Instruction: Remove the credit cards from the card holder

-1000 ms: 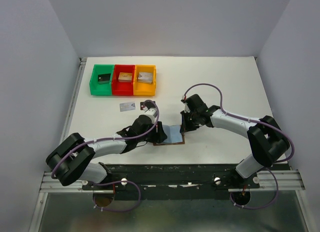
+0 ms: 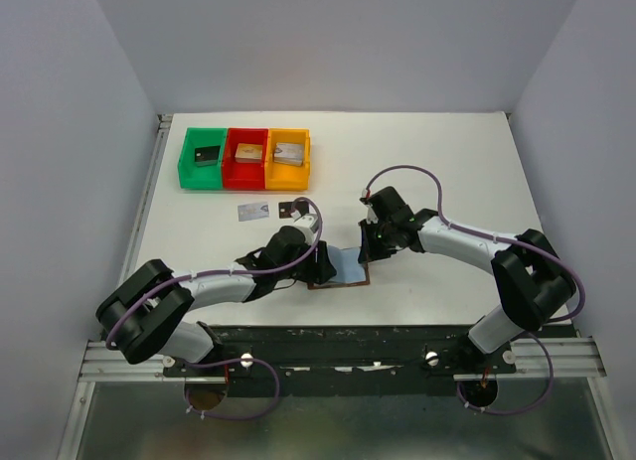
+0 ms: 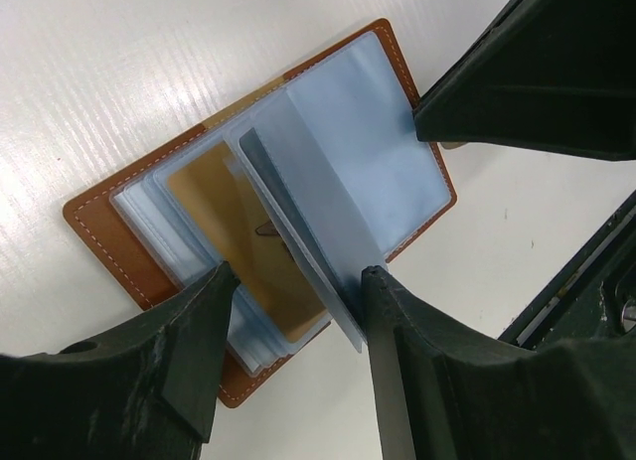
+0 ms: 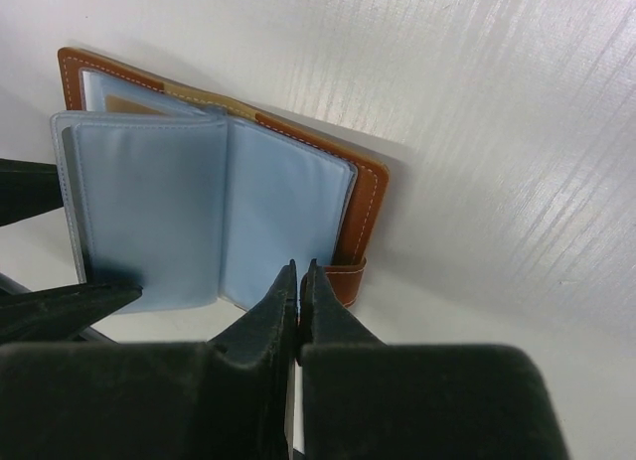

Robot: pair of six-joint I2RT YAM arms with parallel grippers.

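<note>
The card holder [image 2: 339, 284] lies open on the table, brown stitched leather with several clear sleeves. In the left wrist view a gold card [image 3: 253, 236] shows inside one sleeve, and a raised sleeve page [image 3: 313, 182] stands tilted against a finger of my left gripper. That gripper's fingers are apart, over the holder's left half. My right gripper is at the holder's right edge, fingertips almost together, with the leather edge [image 4: 345, 281] curled up at them; the exact pinch is partly hidden.
Green [image 2: 187, 172], red [image 2: 234, 177] and yellow [image 2: 303, 177] trays stand at the back left with cards in them. A silver card [image 2: 253, 211] and a dark card [image 2: 294, 210] lie in front of them. The table's right side is clear.
The card holder and my left gripper have shifted very slightly to the right. My right arm looks unchanged.
</note>
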